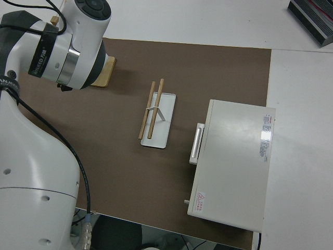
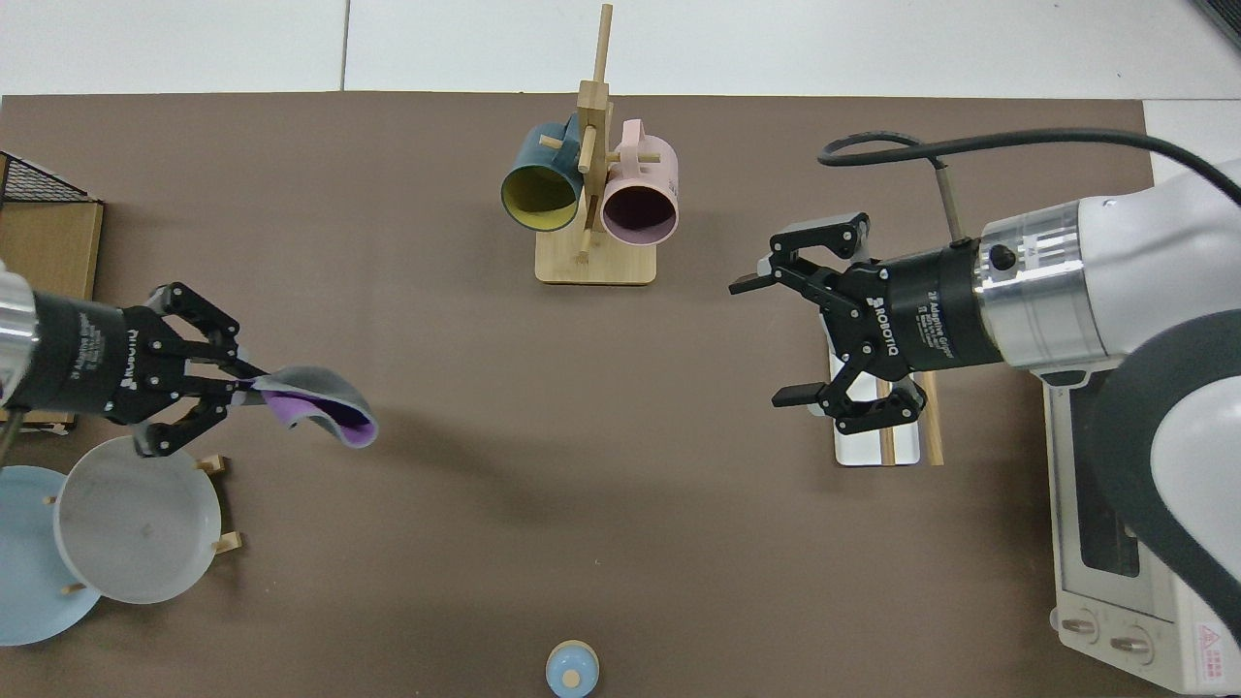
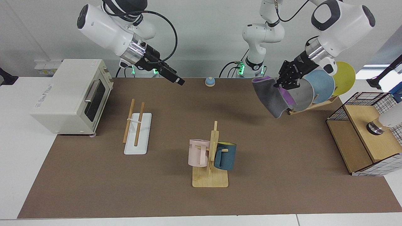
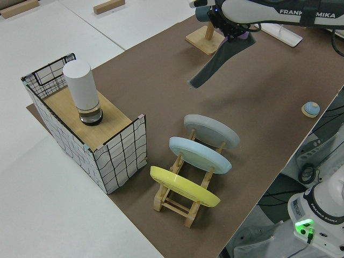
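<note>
In the top view my left gripper (image 2: 246, 390) is shut on a grey and purple cloth (image 2: 314, 396), held in the air above and right of the plate rack with its white plate (image 2: 136, 520) and blue plate (image 2: 29, 558). The cloth also shows in the left view (image 3: 271, 96). My right gripper (image 2: 756, 341) is open and empty, left of the white tray (image 2: 849, 454) with wooden sticks. A mug tree (image 2: 593, 266) holds a blue mug (image 2: 541, 174) and a pink mug (image 2: 640, 192).
A white toaster oven (image 2: 1111, 605) stands at the right, a wire basket (image 2: 47, 244) with wooden shelves at the far left, and a small blue object (image 2: 571, 669) at the near edge. The middle of the brown mat is clear.
</note>
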